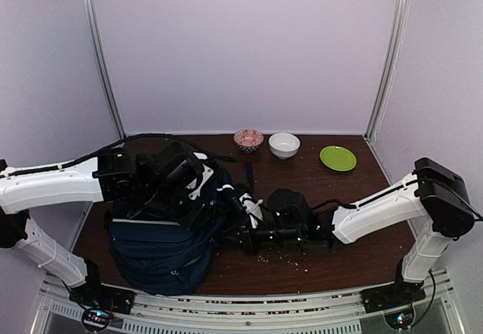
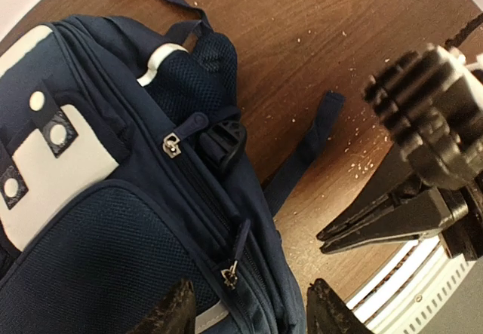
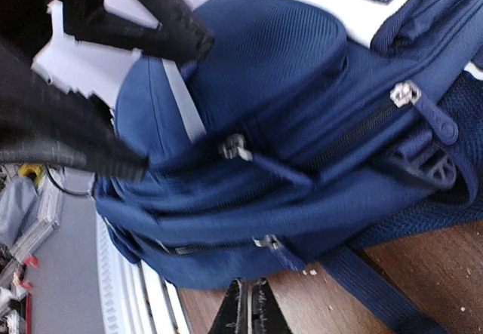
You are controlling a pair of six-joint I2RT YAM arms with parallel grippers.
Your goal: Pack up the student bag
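Observation:
A navy backpack (image 1: 155, 255) with white trim lies on the left of the table. In the left wrist view a zipper pull (image 2: 241, 242) sits partway along its side zipper, and a second pull (image 2: 186, 128) is farther up. Over the bag's lower side hangs my left gripper, its fingers apart with nothing gripped between them. Just off the bag's right side is my right gripper, fingertips together and nothing showing between. A lower zipper pull (image 3: 281, 254) hangs slightly above those tips in the right wrist view. The left arm hides the bag's upper part from the top.
Toward the back stand a patterned red bowl (image 1: 248, 139) and a white bowl (image 1: 284, 145), with a green plate (image 1: 338, 158) at the right. Small crumbs (image 1: 283, 260) are scattered by the bag. A loose strap (image 2: 306, 153) trails on the wood.

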